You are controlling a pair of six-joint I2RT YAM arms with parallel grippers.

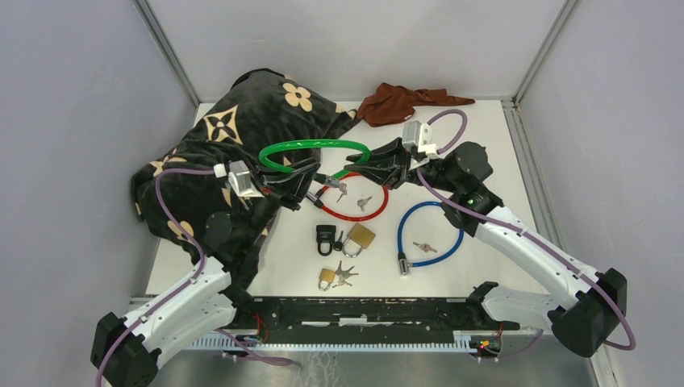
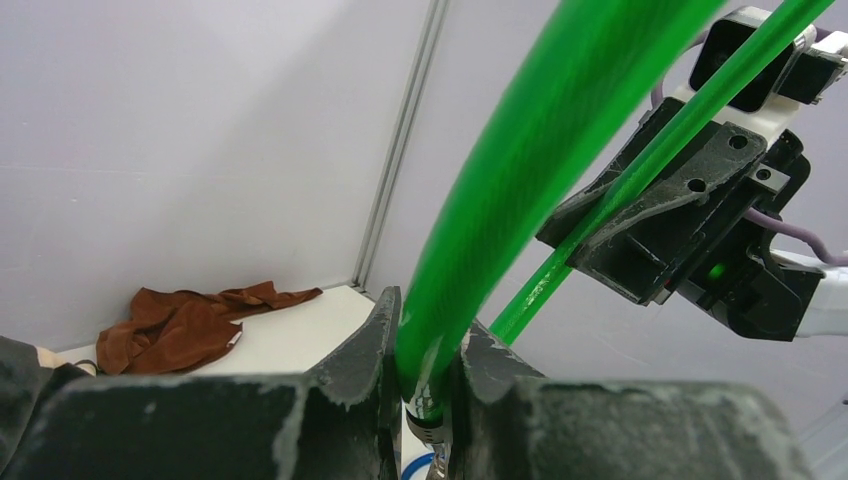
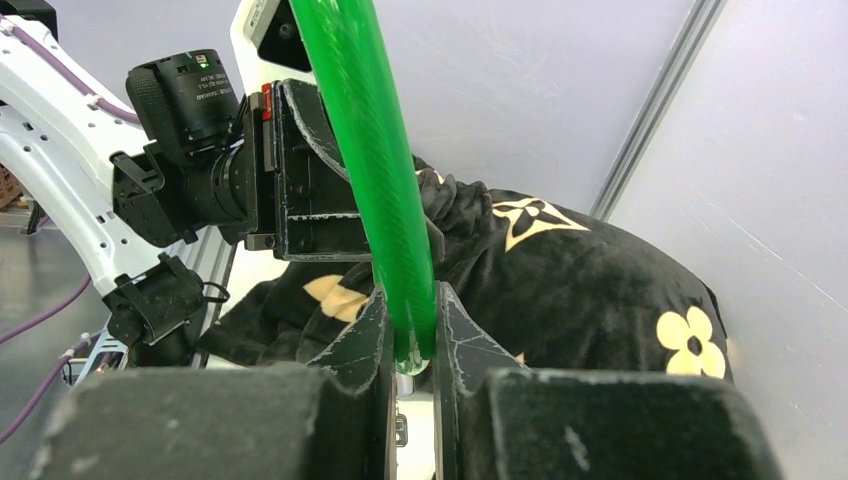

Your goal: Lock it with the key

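A green cable lock (image 1: pixel 314 144) is held above the table, bent into a loop between my two grippers. My left gripper (image 1: pixel 311 171) is shut on the end by the metal lock body (image 1: pixel 329 181), and a small key (image 1: pixel 343 189) hangs there. In the left wrist view the green tube (image 2: pixel 490 200) rises from between the fingers. My right gripper (image 1: pixel 352 167) is shut on the cable near its other end, which shows between the fingers in the right wrist view (image 3: pixel 412 340). The two grippers face each other closely. Whether the cable's tip touches the lock body cannot be seen.
On the table lie a red cable lock (image 1: pixel 360 218), a blue cable lock (image 1: pixel 406 230), a black padlock (image 1: pixel 325 239), brass padlocks (image 1: pixel 360 235) and loose keys (image 1: pixel 342 274). A dark patterned blanket (image 1: pixel 242 121) covers the left back; a brown cloth (image 1: pixel 395 105) lies behind.
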